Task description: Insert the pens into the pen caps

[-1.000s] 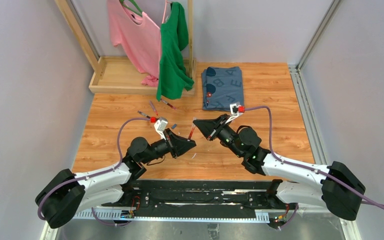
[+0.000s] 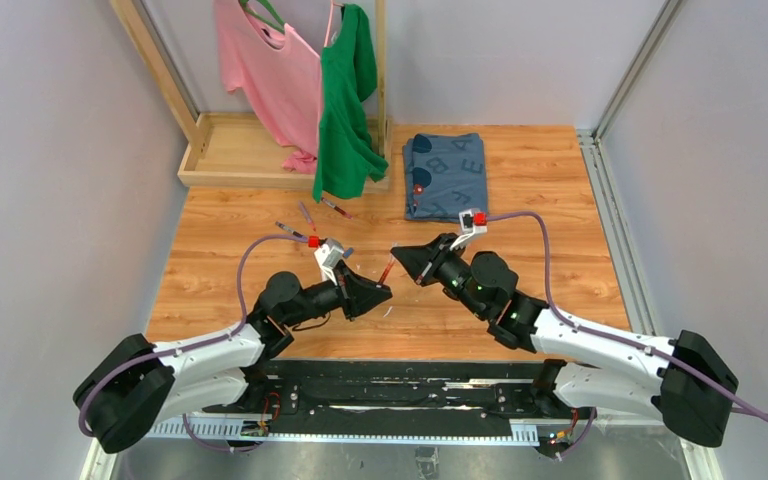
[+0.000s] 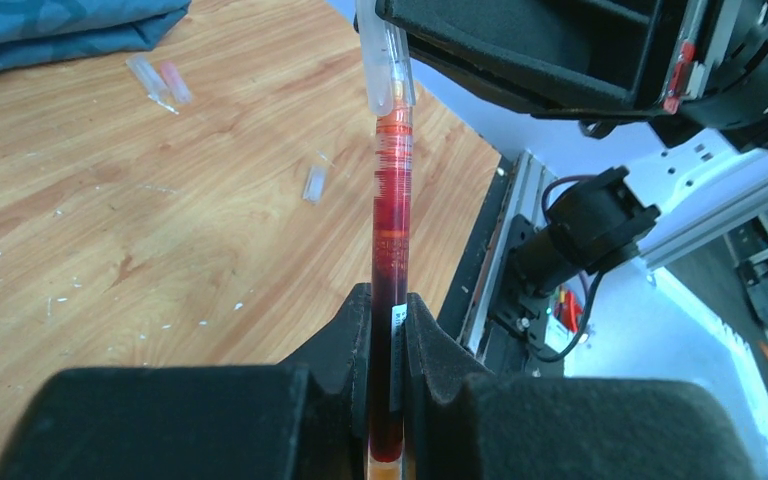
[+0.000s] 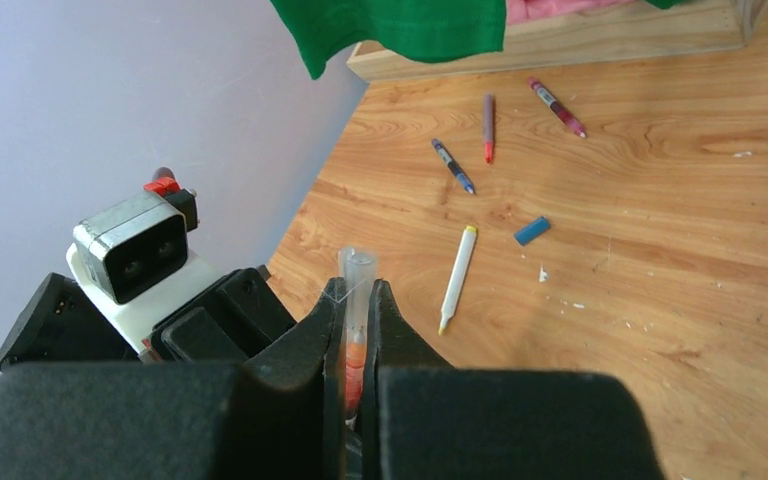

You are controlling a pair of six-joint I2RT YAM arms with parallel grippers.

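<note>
A red pen (image 3: pixel 391 210) stands upright between my grippers at the table's centre. My left gripper (image 2: pixel 380 284) is shut on its lower part. My right gripper (image 2: pixel 397 252) is shut on a clear cap at the top; in the left wrist view the pen's upper end sits inside that cap. On the table lie a white pen (image 4: pixel 458 280), blue pen (image 4: pixel 452 165), red pen (image 4: pixel 489 128), dark red pen (image 4: pixel 557 107) and short blue cap (image 4: pixel 531 230). Small clear caps (image 3: pixel 314 182) also lie there.
A folded blue cloth printed with letters lies at the back right. A wooden rack (image 2: pixel 200 170) at the back left holds pink and green tops (image 2: pixel 345 110). The table's right edge is clear.
</note>
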